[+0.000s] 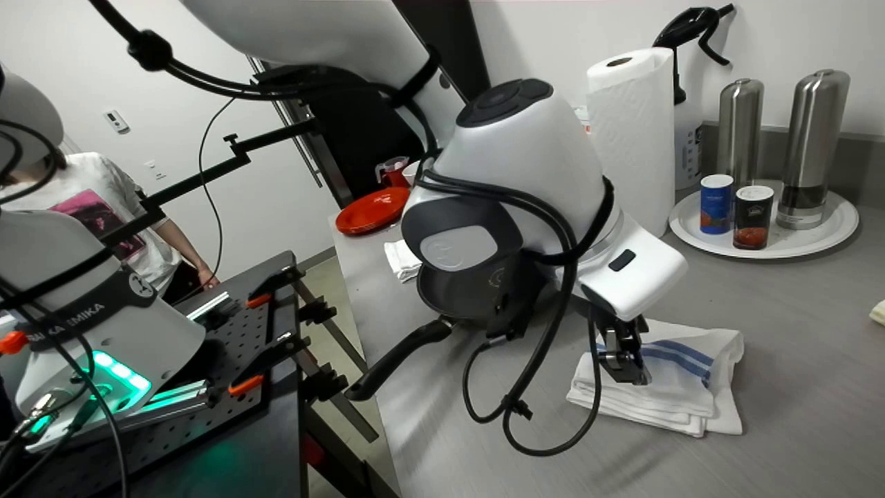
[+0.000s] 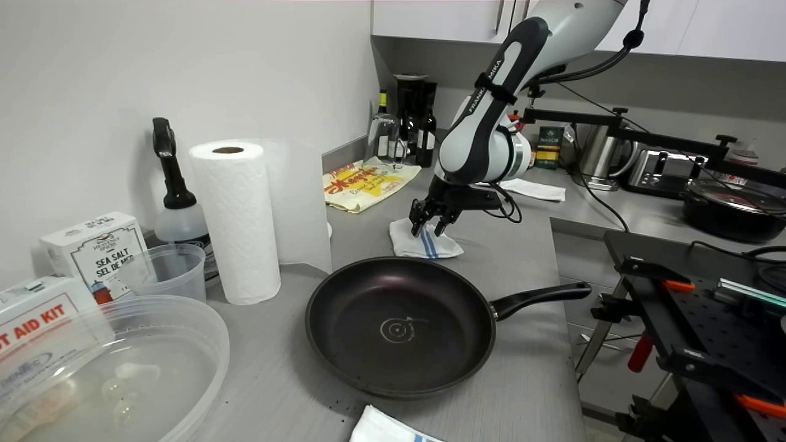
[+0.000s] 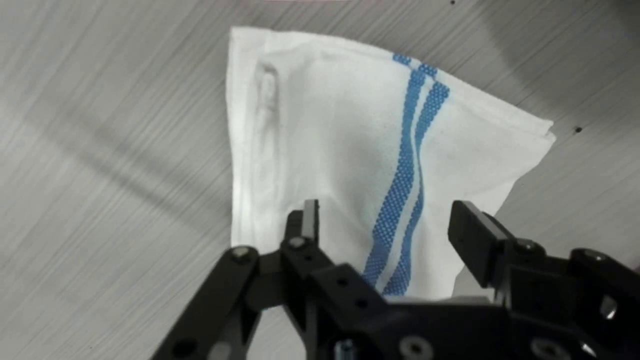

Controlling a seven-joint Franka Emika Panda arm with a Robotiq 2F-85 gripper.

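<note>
A folded white cloth with blue stripes lies on the grey counter. In the first exterior view the cloth is partly behind my gripper. The wrist view shows my gripper open over the near part of the cloth, its fingers apart on either side of the stripes. No pinched fold shows between them. From the second exterior view, the gripper is just above the cloth; whether the tips touch it I cannot tell.
A black frying pan sits near the cloth, its handle toward the counter edge. A paper towel roll and a white plate with shakers stand near the wall. Another striped cloth lies beyond the pan. Counter space right of the cloth is clear.
</note>
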